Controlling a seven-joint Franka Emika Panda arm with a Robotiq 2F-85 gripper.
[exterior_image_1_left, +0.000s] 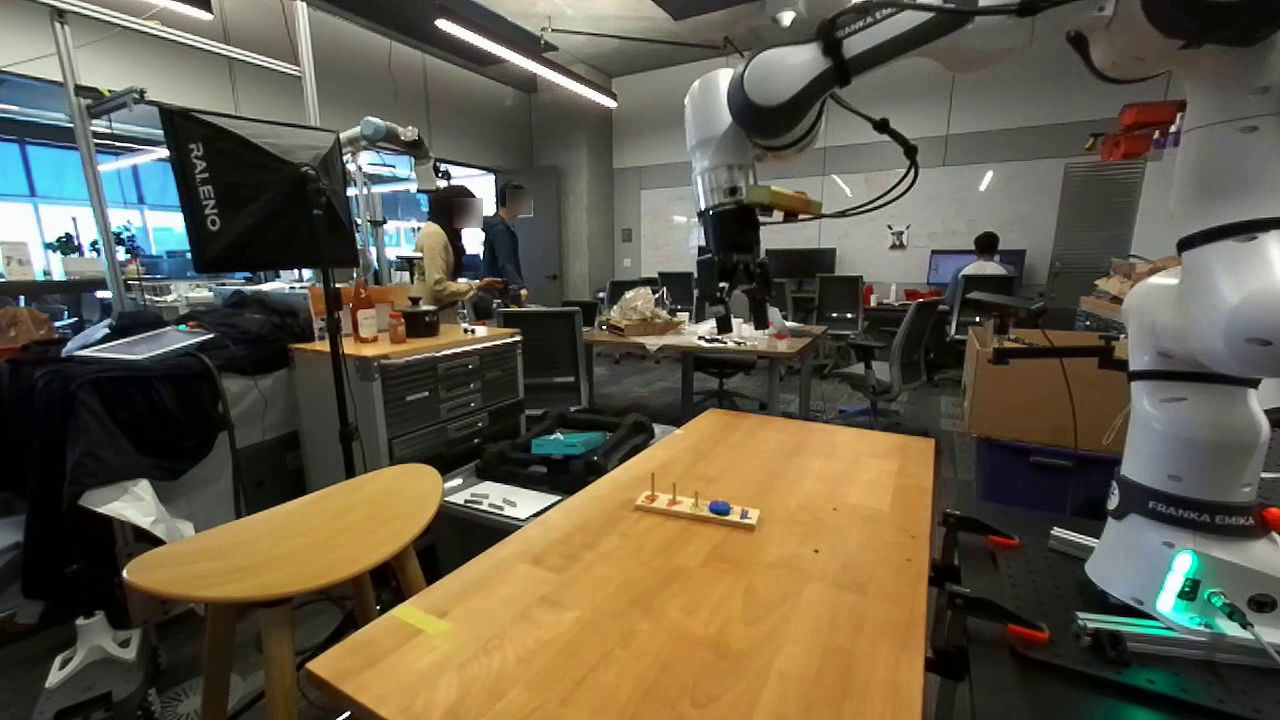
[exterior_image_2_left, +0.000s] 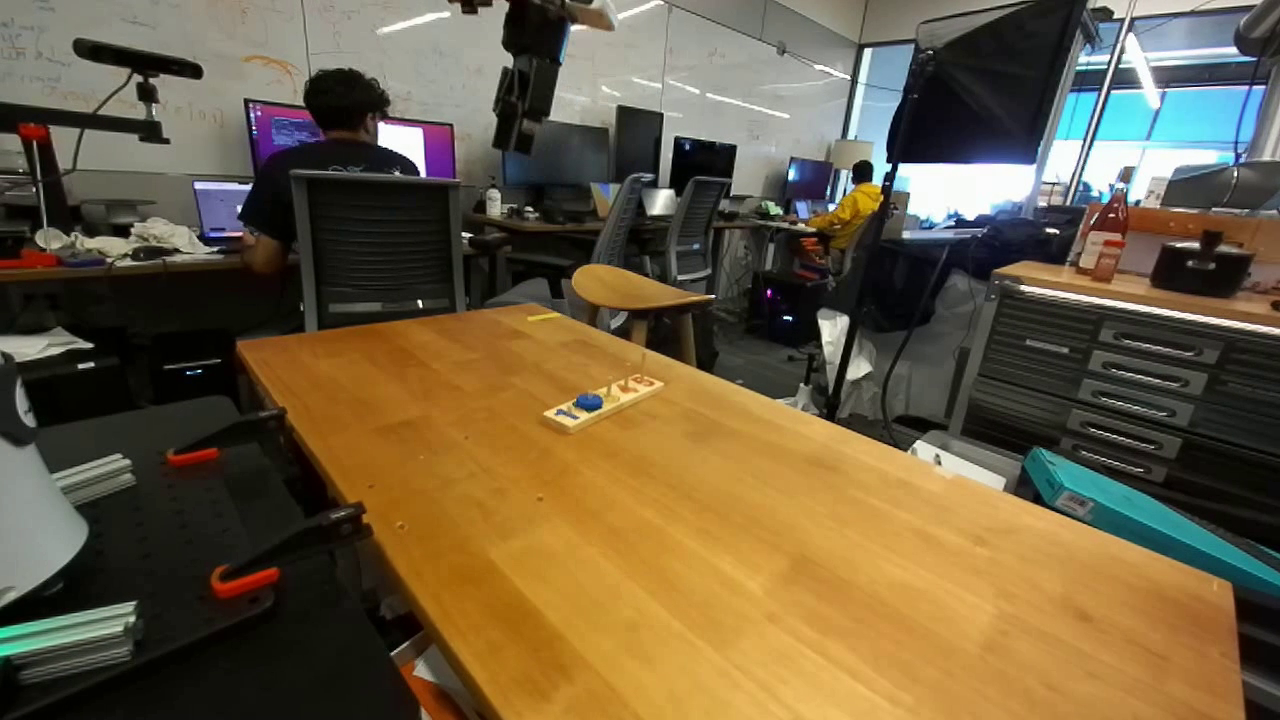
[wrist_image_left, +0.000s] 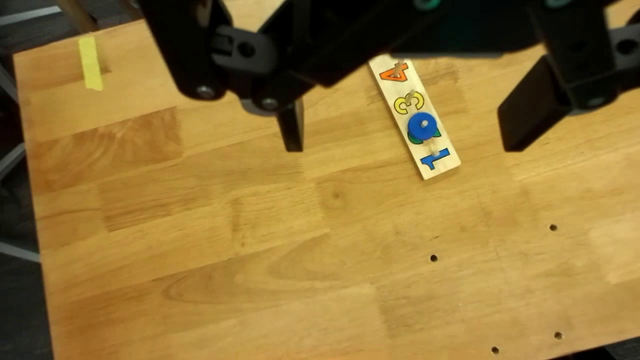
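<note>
A small wooden peg board (exterior_image_1_left: 672, 508) lies on the table, with coloured numbers 1 to 5 printed along it. Around the peg beside the green 2 sits a blue ring (wrist_image_left: 422, 126), partly covering that number, and the peg tip shows through its hole. The other pegs carry nothing. High above the table and the board, my gripper stands open, its fingers (wrist_image_left: 292, 126) wide apart with nothing between them. In exterior view 2 the gripper (exterior_image_2_left: 516, 132) hangs well clear of the blue ring (exterior_image_2_left: 588, 402).
The wooden table (exterior_image_1_left: 768, 624) is otherwise bare, apart from a strip of yellow tape (wrist_image_left: 90, 63) near one end. Black and orange clamps (exterior_image_2_left: 288, 546) grip the edge on the robot's side. A stool (exterior_image_1_left: 294, 528) stands beyond the opposite edge.
</note>
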